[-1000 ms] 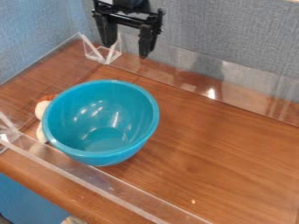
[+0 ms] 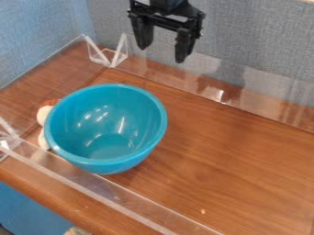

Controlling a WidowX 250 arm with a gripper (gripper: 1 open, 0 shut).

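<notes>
A large turquoise bowl (image 2: 106,128) rests on the wooden table at the left, empty inside as far as shows. Just behind its left side, small white objects with a bit of orange (image 2: 44,116) are partly hidden by it. My black gripper (image 2: 162,41) hangs open at the top centre, high above the back of the table, with nothing between its fingers.
Clear plastic walls (image 2: 221,96) run along the back and front edges of the table (image 2: 233,174), with white corner braces (image 2: 105,53) at the back left. The right half of the table is bare.
My gripper has moved to the right over the last second, staying open. The bowl and the objects beside it stay where they were.
</notes>
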